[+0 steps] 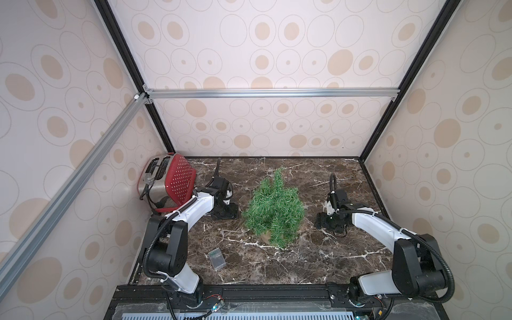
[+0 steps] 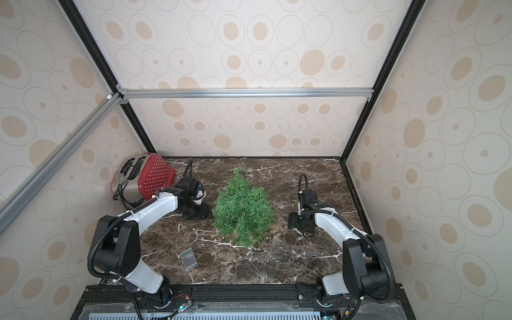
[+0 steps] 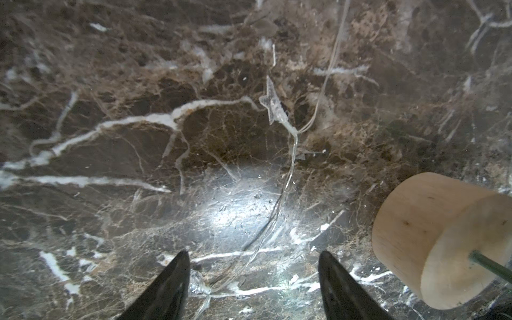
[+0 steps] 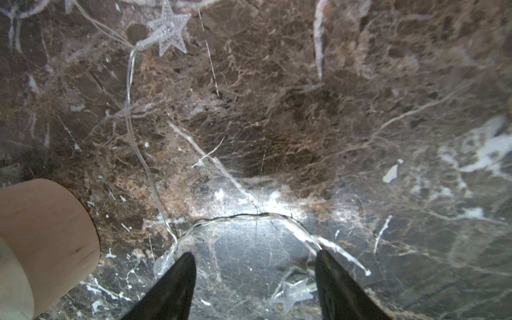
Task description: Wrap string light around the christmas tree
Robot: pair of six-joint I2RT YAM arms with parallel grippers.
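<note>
The green Christmas tree [image 1: 274, 208] stands in the middle of the table; its wooden base [image 3: 426, 234] shows in both wrist views. A clear string light [image 3: 290, 160] lies on the marble beside it, with star bulbs such as the star [image 4: 168, 29]. My left gripper points down over the wire left of the tree, open, a bulb near its left finger. To the right of the tree, my right gripper is also open above the wire. A star bulb [image 4: 296, 292] shows low between its fingers, not gripped.
A red toaster [image 1: 178, 178] sits at the back left, close to the left arm. A small clear box [image 1: 217, 258] lies on the front left of the table. Free marble surrounds the tree at front and back.
</note>
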